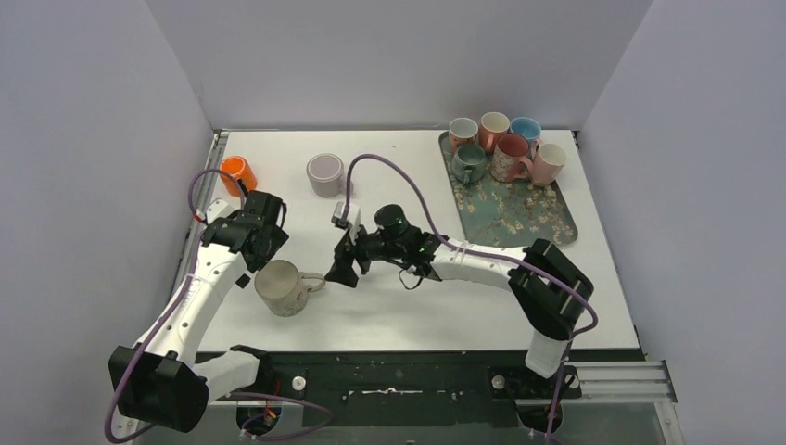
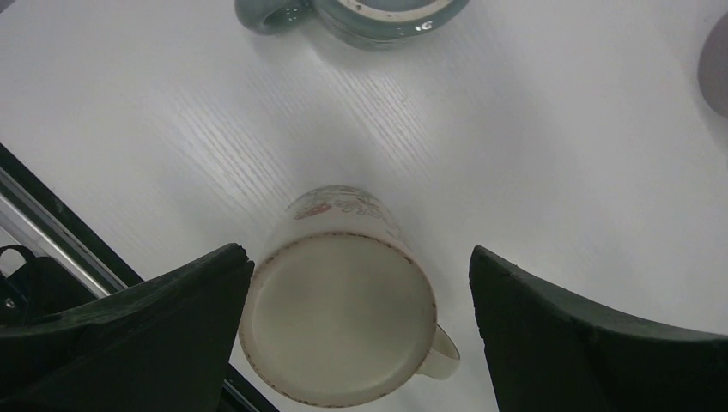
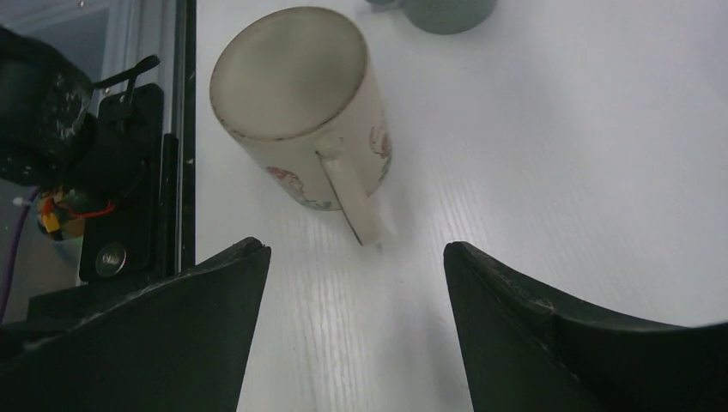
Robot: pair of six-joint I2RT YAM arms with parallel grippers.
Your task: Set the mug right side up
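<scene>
A cream mug [image 1: 281, 290] with a floral print stands upside down near the table's front left, its handle [image 1: 313, 281] pointing right. My left gripper [image 1: 260, 260] is open just above and behind it. In the left wrist view the mug's flat base [image 2: 339, 318] lies between the spread fingers, with no grip on it. To the right of the handle hovers my right gripper [image 1: 349, 273], its fingers apart and empty. The right wrist view shows the mug [image 3: 296, 77] ahead, its handle [image 3: 350, 193] lined up with the gap between the fingers.
A grey-green mug [image 2: 386, 21] lies behind the cream one. Farther back are an orange mug [image 1: 239, 172] and a lilac mug [image 1: 325, 174]. At the right, a tray [image 1: 510, 222] carries several mugs. The middle of the table is clear.
</scene>
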